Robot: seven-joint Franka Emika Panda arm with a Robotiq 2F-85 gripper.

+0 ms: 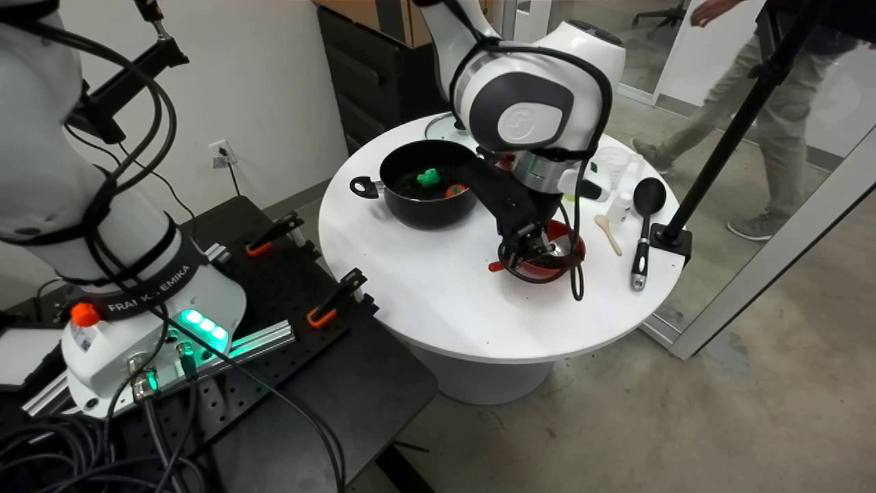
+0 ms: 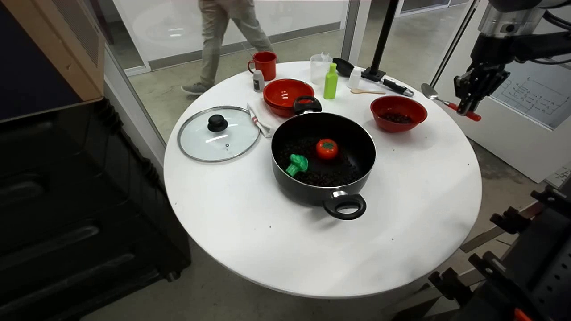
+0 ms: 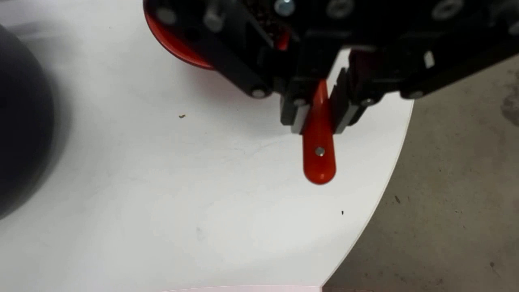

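Observation:
My gripper is shut on the red handle of a metal spoon, held in the air to the right of the red bowl in exterior view 2. In the wrist view the spoon's red handle sticks out between the fingers. Dark beans lie in the red bowl. A black pot stands nearer the table's middle, with dark beans, a tomato and a green broccoli piece inside. The wrist view hides the spoon's head behind the gripper.
A glass lid lies left of the pot. Behind are red bowls, a red mug, a green bottle and a black ladle. The front of the white table is clear.

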